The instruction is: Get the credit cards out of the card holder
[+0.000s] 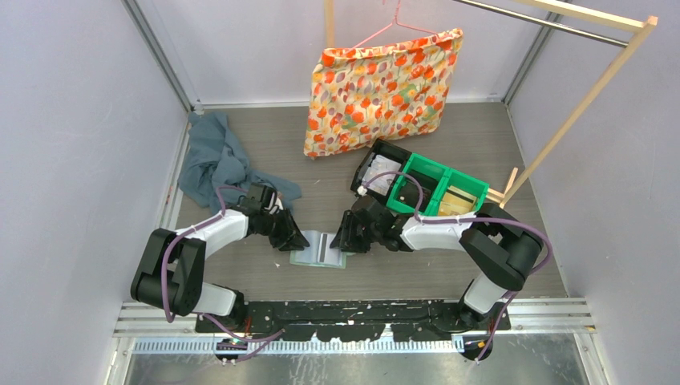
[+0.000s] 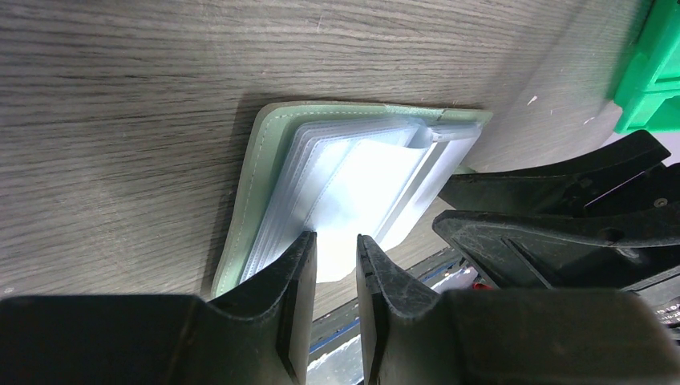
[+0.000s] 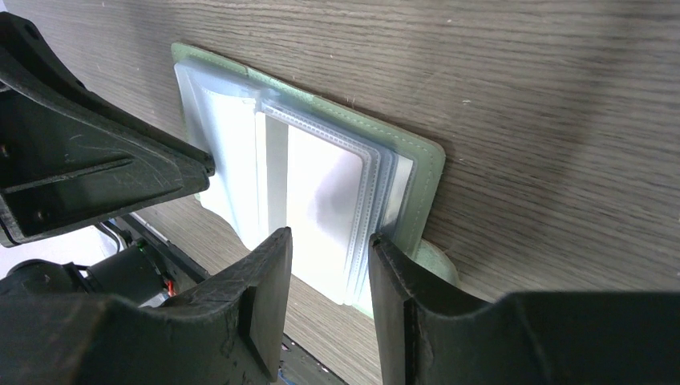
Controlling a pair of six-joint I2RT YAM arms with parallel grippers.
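The card holder (image 1: pixel 327 261) lies spread open on the table near the front, pale green cover outside and clear sleeves inside. A white card (image 3: pixel 321 192) sits in its sleeves on the right half, with a dark stripe toward the fold. Another white card (image 2: pixel 369 188) shows through the left half's sleeves. My left gripper is over the left half, its fingers parted with nothing held between them. Over the outer edge of the right half stands my right gripper, open; whether its fingertips touch the sleeves I cannot tell.
Behind the right arm stand a green tray (image 1: pixel 487 189) and a black bin (image 1: pixel 358 178) with contents. A blue-grey cloth (image 1: pixel 212 156) lies at the back left, and a floral fabric (image 1: pixel 385 92) hangs at the back. Bare table surrounds the holder in front.
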